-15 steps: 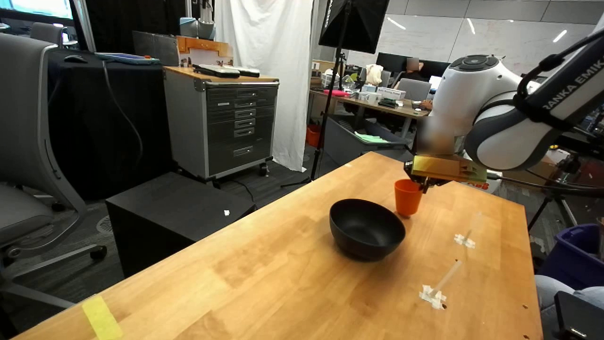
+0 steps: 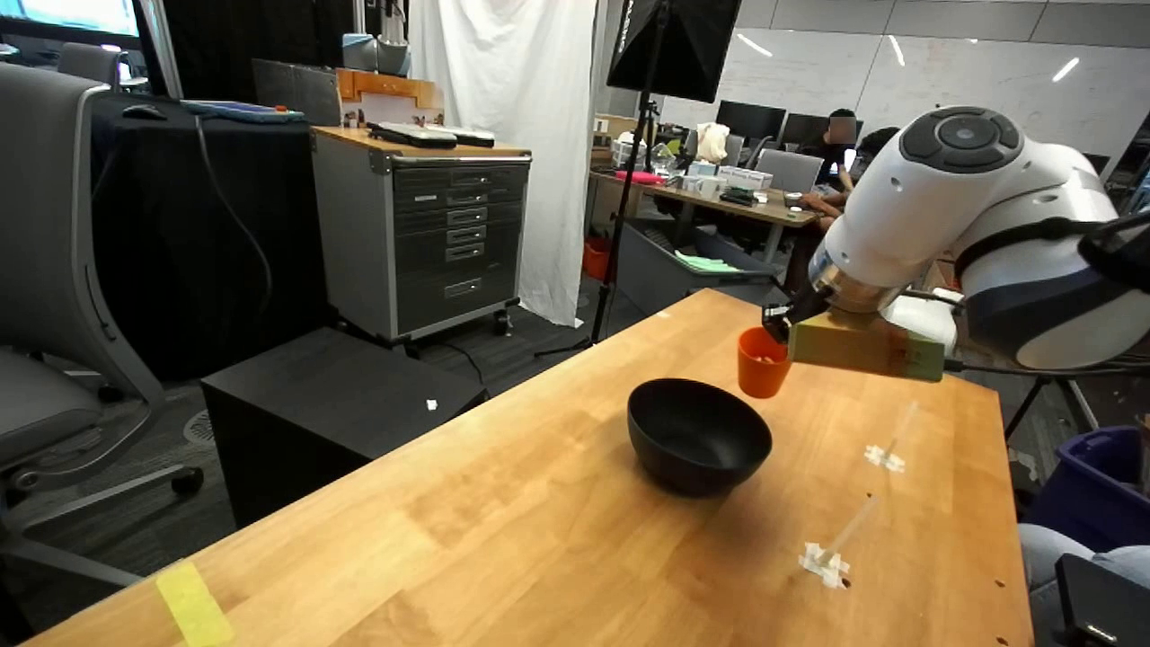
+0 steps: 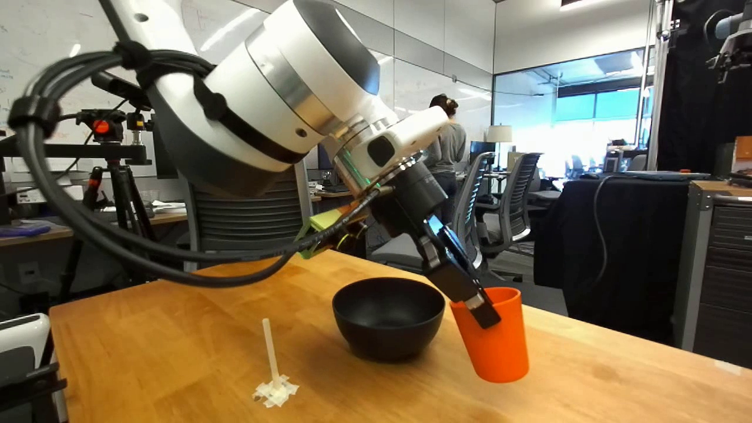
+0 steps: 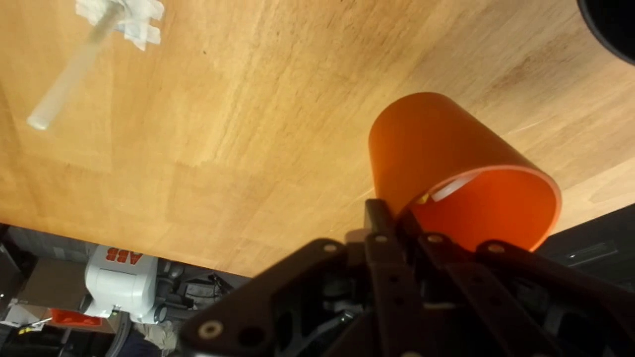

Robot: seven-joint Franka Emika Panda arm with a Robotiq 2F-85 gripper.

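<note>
An orange cup [image 3: 491,345] hangs tilted above the wooden table, its rim pinched by my gripper [image 3: 480,304]. In the wrist view the shut fingers [image 4: 379,217] grip the near side of the cup [image 4: 434,140], one of them hidden inside it. Something whitish [image 4: 453,187] and a bit of yellow lie within the cup. A black bowl [image 2: 698,437] stands upright on the table beside the cup, apart from it; in exterior view 1 the cup [image 2: 761,365] is behind the bowl, toward the table's far edge.
Two pale sticks rise from the table, fixed with white tape [image 2: 825,564] on the robot's side. A yellow tape strip [image 2: 195,604] marks the near left end. Most of the tabletop left of the bowl is bare.
The cup has risen and gone from upright to tilted, shifting slightly left in exterior view 1. My wrist has rotated with it. The bowl has stayed put.
</note>
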